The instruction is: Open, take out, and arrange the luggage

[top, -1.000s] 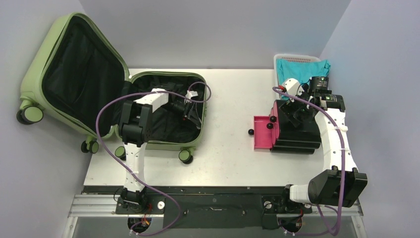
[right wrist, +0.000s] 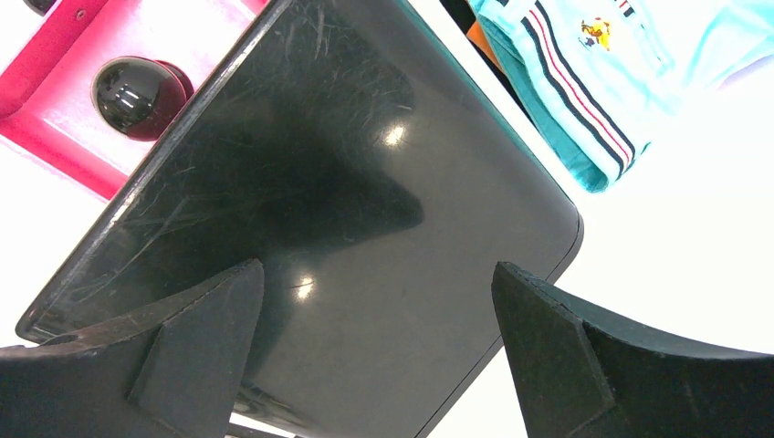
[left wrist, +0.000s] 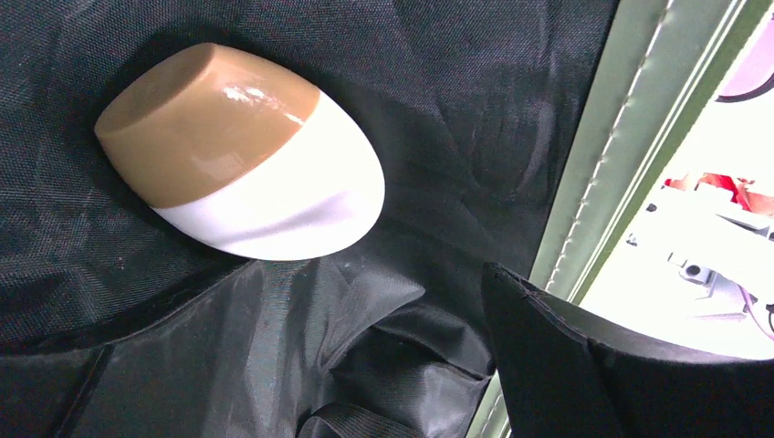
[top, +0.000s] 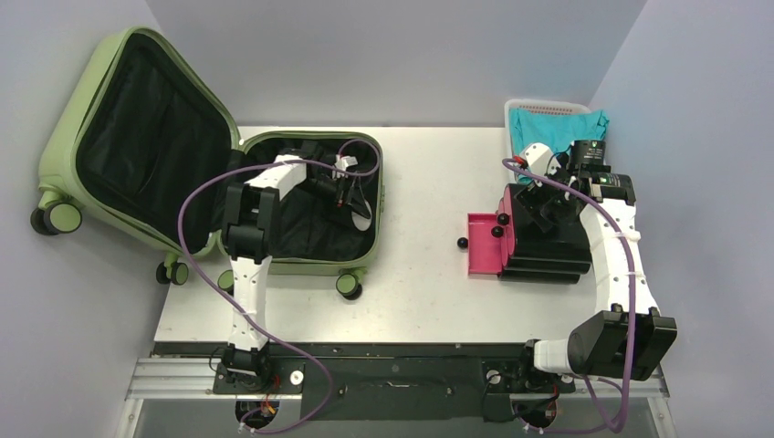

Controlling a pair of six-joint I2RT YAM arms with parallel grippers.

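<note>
The green suitcase (top: 68, 119) lies open at the left. My left gripper is open inside its base, just beside a white-and-tan oval object (left wrist: 239, 151) resting on the dark lining, with nothing between its fingers. My right gripper hovers over a black-topped box (right wrist: 383, 210), its fingers apart and empty. A pink drawer (top: 484, 255) sticks out from the box's left side. Turquoise cloth (top: 548, 128) lies in a white basket behind the box; a striped turquoise garment (right wrist: 584, 100) shows in the right wrist view.
The white table (top: 429, 173) is clear between the suitcase and the box, apart from a small black ball-like piece (top: 462, 243) by the drawer. Grey walls bound the sides and back. Purple hoses loop over both arms.
My left gripper has shifted slightly, uncovering more of the oval object in the top view. The suitcase has moved slightly toward the right. The right arm has stayed still.
</note>
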